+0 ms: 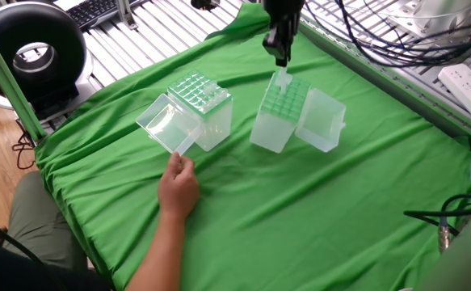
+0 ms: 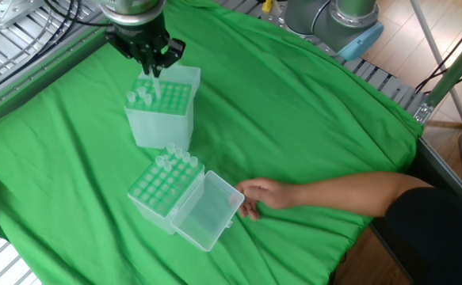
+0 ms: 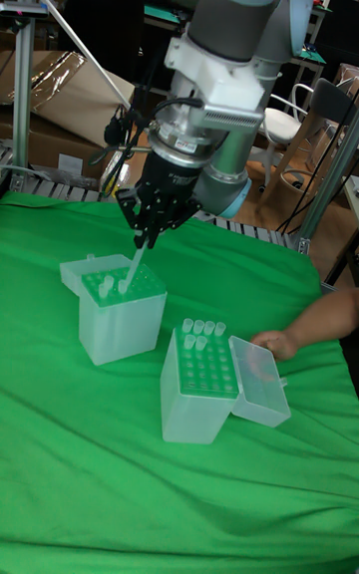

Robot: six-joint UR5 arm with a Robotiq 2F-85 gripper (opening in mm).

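Observation:
A clear pipette tip [image 3: 134, 267] hangs from my gripper [image 3: 147, 240], whose fingers are shut on its upper end. The tip [image 1: 283, 79] stands over the green-topped rack of one open tip box [image 1: 272, 132]; in exterior view 3 it leans slightly. Whether its lower end is still inside a hole or just clear, I cannot tell. A few other tips [image 2: 142, 95] stand in the same rack, near one edge. The second open tip box [image 3: 193, 415], beside the first, holds several tips [image 3: 201, 328] along one end of its green rack; its other holes look empty.
A person's hand [image 1: 178, 184] touches the second box's open lid [image 1: 169, 125]. The first box's lid [image 1: 322, 120] hangs open on its other side. Wrinkled green cloth [image 1: 243, 218] covers the table, bare in front of the boxes. Cables [image 1: 380, 48] lie at the back right.

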